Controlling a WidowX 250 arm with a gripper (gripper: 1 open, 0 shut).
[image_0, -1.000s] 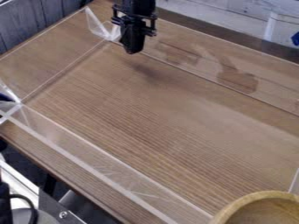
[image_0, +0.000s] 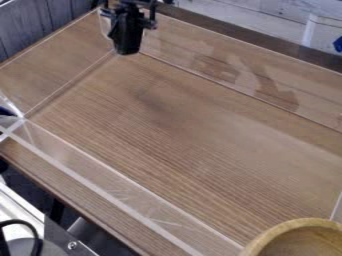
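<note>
The black gripper (image_0: 127, 35) hangs at the top of the view, a little left of centre, over the back part of the wooden table (image_0: 181, 130). Its fingertips point down and appear close together, with nothing visible between them. The gripper looks shut, though it is small and dark in this view.
A round wooden bowl (image_0: 267, 241) is partly in view at the bottom right corner. Clear plastic walls line the table's edges. Blue-and-white items sit beyond the back right edge, and black cables lie at the lower left. The middle of the table is clear.
The gripper has moved left from near the top centre. The table and bowl look unchanged.
</note>
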